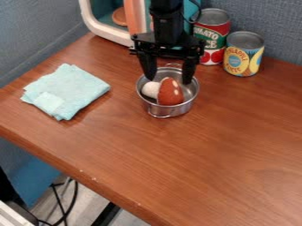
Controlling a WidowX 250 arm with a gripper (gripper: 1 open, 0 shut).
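A steel pot (168,107) stands on the wooden table, holding a toy mushroom with a white stem (151,88) and a reddish-brown spotted cap (170,91). My black gripper (169,72) is above the pot, its two fingers apart over the rim, with nothing seen held between them.
A light blue cloth (65,90) lies to the left. A red-labelled can (211,40) and a yellow-labelled can (243,54) stand behind at the right. A white toy appliance (109,22) is at the back. The front and right of the table (200,168) are otherwise clear.
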